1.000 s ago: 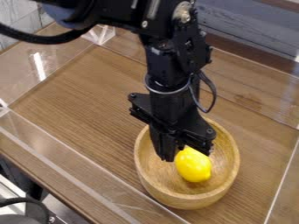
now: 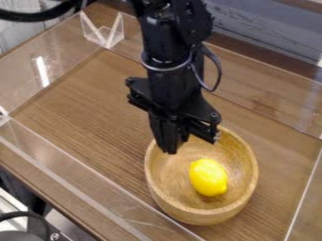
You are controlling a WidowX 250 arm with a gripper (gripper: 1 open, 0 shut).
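The black gripper [image 2: 175, 128] hangs over the left rear part of a round wooden bowl [image 2: 170, 188]. A yellow oval object [image 2: 209, 177] lies in the right half of the bowl, below and to the right of the fingertips, with bare bowl around it. I cannot tell how far apart the fingers are; the yellow object is clear of them.
The wooden table [image 2: 70, 118] is largely bare to the left and right. Clear plastic pieces stand at its upper left edge and left side. A black cable shows at the bottom left corner.
The gripper has risen and moved back, away from the yellow object, which now shows fully in the bowl.
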